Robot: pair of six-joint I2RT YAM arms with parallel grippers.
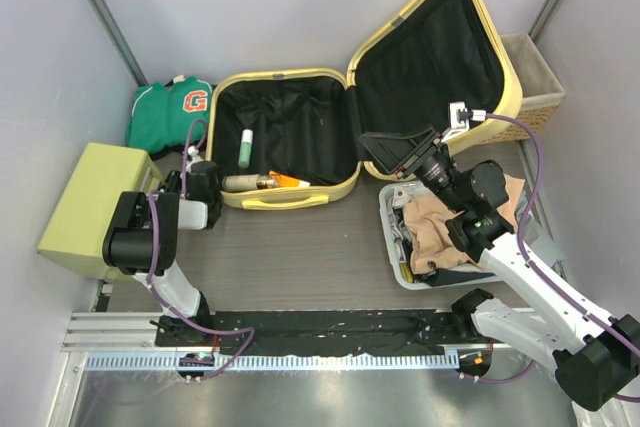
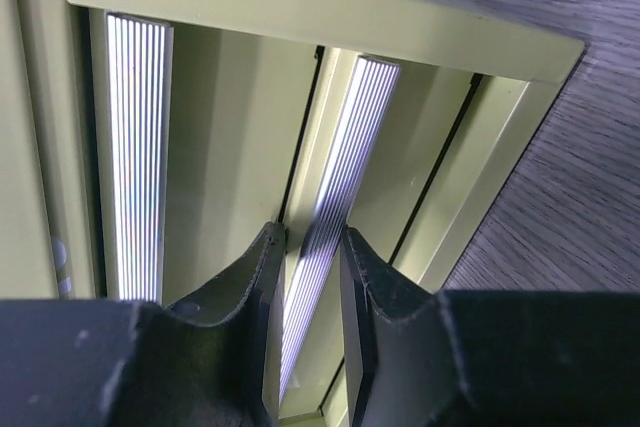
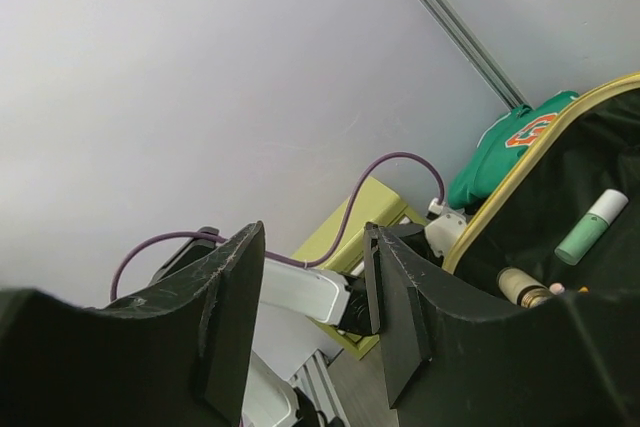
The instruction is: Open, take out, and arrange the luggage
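Observation:
In the left wrist view two pale striped handles run along the drawer fronts of a yellow cabinet. One drawer handle is between the fingertips of my left gripper, which fill in close on either side of it. Another drawer's handle is to its left. The yellow suitcase lies wide open, holding a green-and-white bottle, a tan bottle and an orange item. My right gripper hangs open and empty near the suitcase hinge.
A green garment with an orange G sits behind the cabinet. At right stand a white bin with cloth in it and an empty basket. Bare floor lies in front of the suitcase.

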